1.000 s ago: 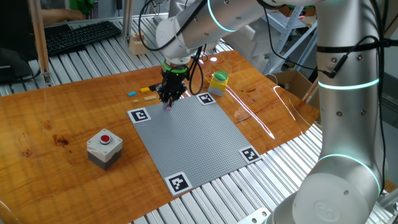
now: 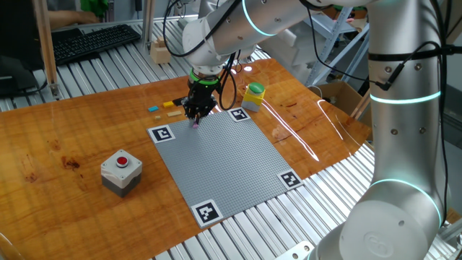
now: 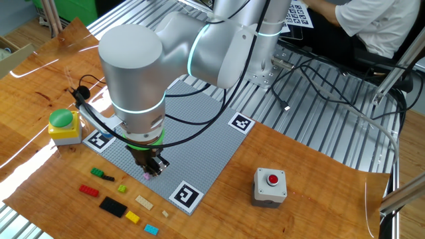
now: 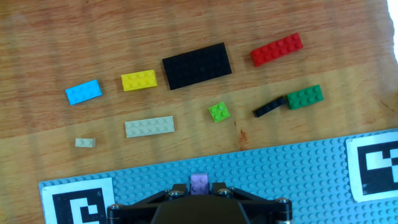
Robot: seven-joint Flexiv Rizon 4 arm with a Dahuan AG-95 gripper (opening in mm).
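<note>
A small purple brick [image 4: 199,184] sits between the fingertips of my gripper, which is shut on it. Both are over the far edge of the grey baseplate [image 2: 224,162], which looks blue in the wrist view. Seen from exterior view 2, the gripper [image 3: 154,170] points down, with the purple brick [image 3: 147,176] at its tip. Whether the brick touches the studs cannot be told. Beyond the plate lie loose bricks: red [image 4: 277,50], large black [image 4: 197,66], yellow [image 4: 139,80], blue [image 4: 83,92], light green [image 4: 219,111], and dark green [image 4: 305,97].
A beige brick [image 4: 149,126], a tiny pale one [image 4: 85,142] and a thin black one [image 4: 269,107] lie there too. A green-topped yellow button box [image 2: 253,96] stands near one plate corner, a red-button box [image 2: 121,173] beside the plate. Most of the plate is bare.
The arm above the gripper has shifted very slightly to the right over the last second. The gripper and purple brick look almost unmoved; everything else is the same.
</note>
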